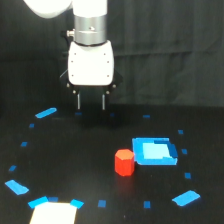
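A small red block [124,162] stands on the dark table just right of the middle. Touching or just behind its right side is a blue square tray [139,147] with a pale patch inside. My gripper [91,101] hangs high at the upper left, well above and behind the block. Its two thin fingers point down, apart, with nothing visible between them, so it is open.
A cream-coloured square [53,213] lies at the bottom left edge, partly cut off, with blue pieces around its back. Blue tape strips [186,198] and small blue dots mark the dark table. Its left and middle areas are mostly clear.
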